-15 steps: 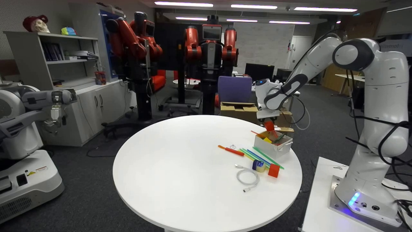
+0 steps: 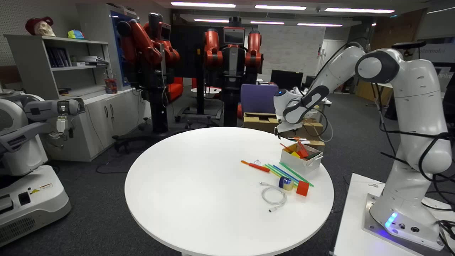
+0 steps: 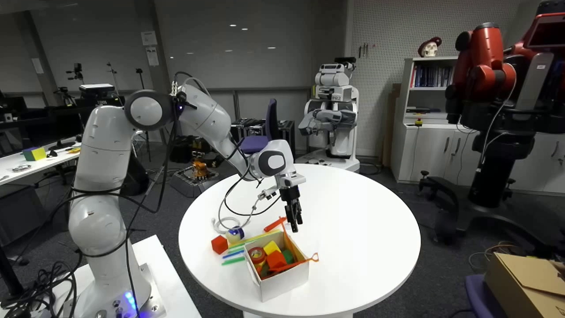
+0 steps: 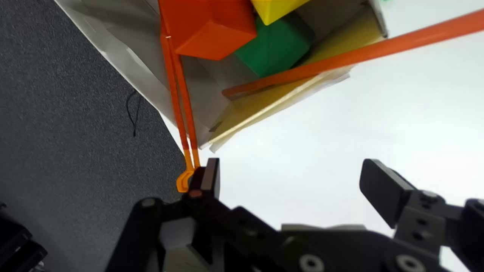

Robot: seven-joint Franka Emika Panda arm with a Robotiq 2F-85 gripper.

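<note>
My gripper is open, with only the white table showing between its fingers. In exterior view 2 the gripper (image 3: 294, 220) hangs above the table beside the box. The white open-topped box (image 3: 283, 286) holds a red block (image 3: 276, 259), a yellow block (image 3: 271, 247), a green block (image 4: 276, 45) and a red roll of tape (image 3: 257, 255). An orange tool with a looped end (image 4: 183, 181) sticks out over the box's edge, near the left fingertip in the wrist view. Another long orange strip (image 4: 363, 53) crosses the opposite rim.
Beside the box on the round table (image 2: 187, 183) lie several coloured sticks (image 2: 288, 172), a red screwdriver-like tool (image 2: 258, 167), a small blue and cream object (image 2: 286, 183), a red cube (image 2: 302, 188) and a coiled white cable (image 2: 274, 195). Most of the table is clear.
In exterior view 1, my gripper has moved left, away from above the box. The red block, about a second ago raised above the rim beneath the gripper, now sits in the box.
</note>
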